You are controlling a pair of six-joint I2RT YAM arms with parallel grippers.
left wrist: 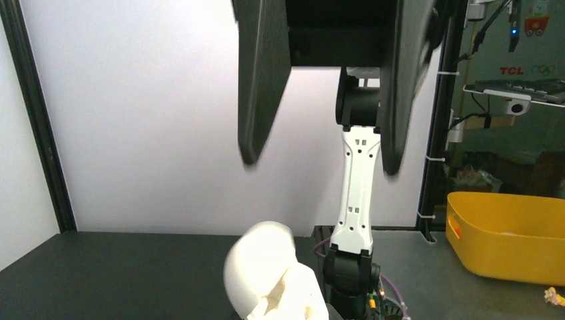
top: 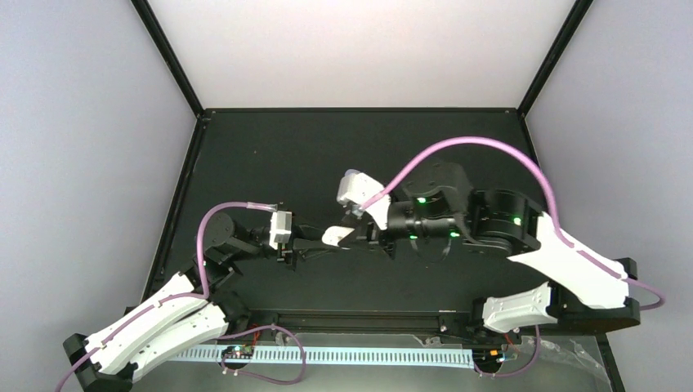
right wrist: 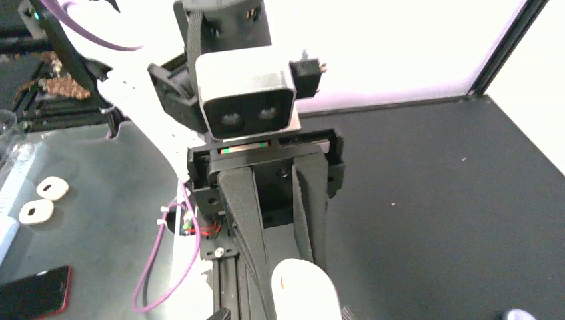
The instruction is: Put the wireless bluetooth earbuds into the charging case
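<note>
The white charging case (top: 337, 234) is between my two grippers in the middle of the top view; its lid (left wrist: 256, 260) shows at the bottom of the left wrist view, where my left gripper's fingers are out of sight or hidden. My left gripper (top: 310, 245) is shut on the case. The right gripper (top: 359, 233) is just above and right of it; its blurred fingers (left wrist: 260, 113) stand apart above the case in the left wrist view, with nothing visible between them. In the right wrist view the case (right wrist: 303, 293) sits at the bottom edge.
A small grey object (right wrist: 518, 315) lies on the black mat behind the right gripper, mostly hidden in the top view. The mat is otherwise clear. A yellow bin (left wrist: 506, 233) shows beyond the mat in the left wrist view.
</note>
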